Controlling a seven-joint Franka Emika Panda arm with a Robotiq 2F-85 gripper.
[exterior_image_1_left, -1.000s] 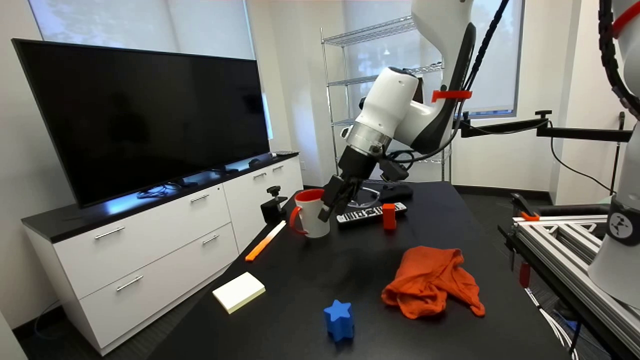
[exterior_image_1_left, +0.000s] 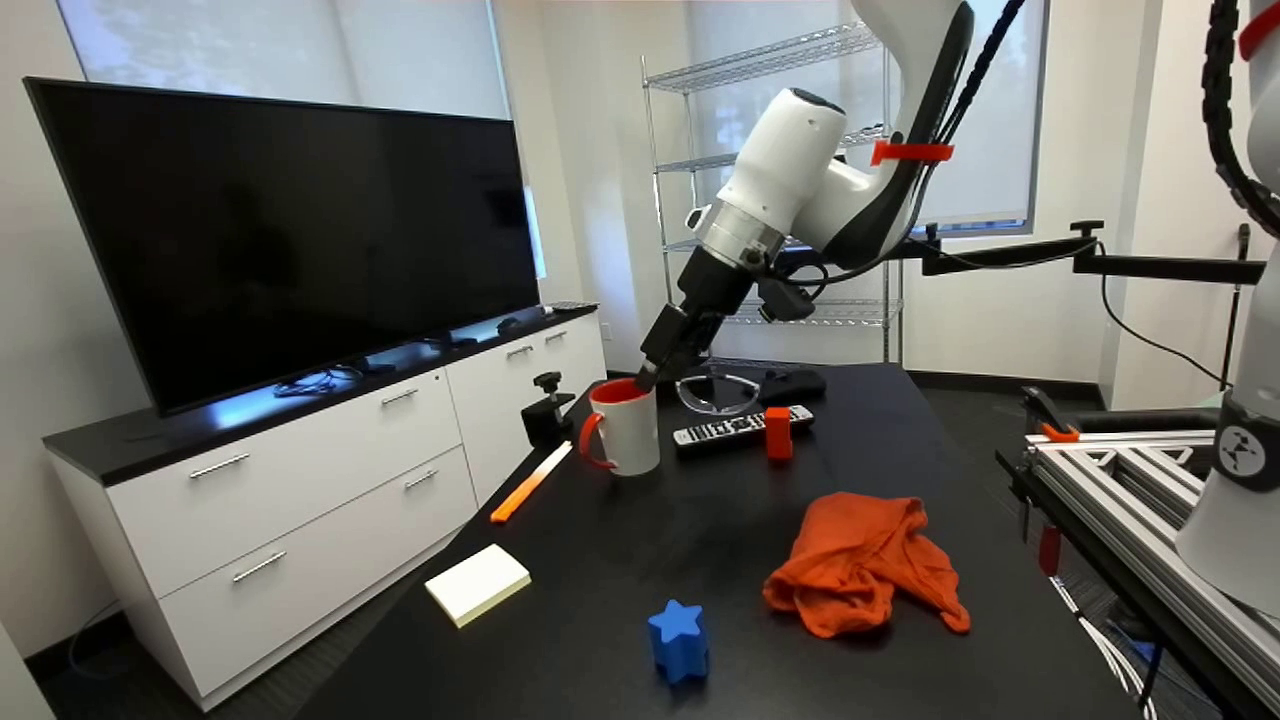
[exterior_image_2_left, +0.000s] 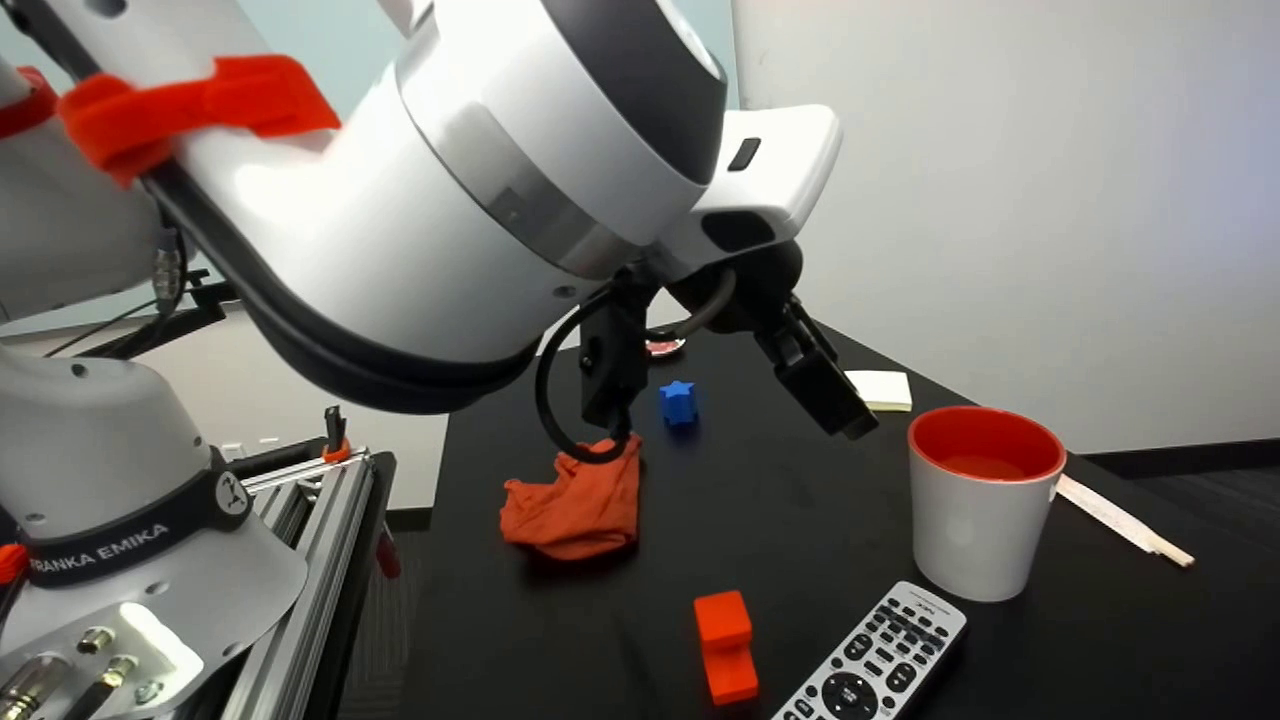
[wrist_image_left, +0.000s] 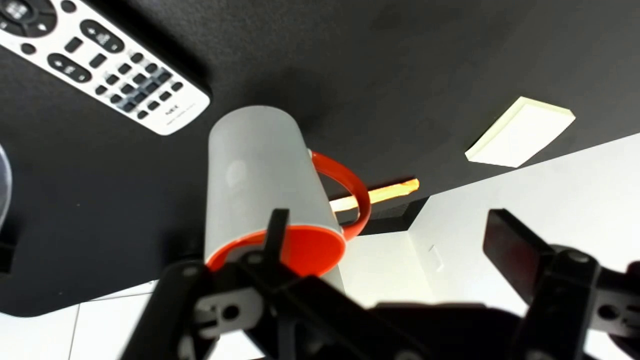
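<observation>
A white mug with a red inside and red handle (exterior_image_1_left: 629, 439) stands upright on the black table. My gripper (exterior_image_1_left: 654, 370) is open, raised beside the mug's rim in exterior view 1. Seen from exterior view 2, the dark finger (exterior_image_2_left: 828, 382) hangs to the left of the mug (exterior_image_2_left: 978, 528), apart from it. In the wrist view the gripper has its fingers spread wide with nothing held between them. One finger overlaps the mug's red mouth (wrist_image_left: 312, 246) in that view; whether they touch I cannot tell.
Near the mug lie a remote (exterior_image_2_left: 882, 654), a red block (exterior_image_1_left: 779, 434), clear glasses (exterior_image_1_left: 717, 392) and an orange-handled stick (exterior_image_1_left: 528, 484). Toward the front are a sticky-note pad (exterior_image_1_left: 477, 584), a blue star block (exterior_image_1_left: 679, 642) and an orange cloth (exterior_image_1_left: 858, 564). The table's centre is clear.
The arm and gripper have risen from beside the mug's upper wall to about its rim. The mug and the other table objects have not moved.
</observation>
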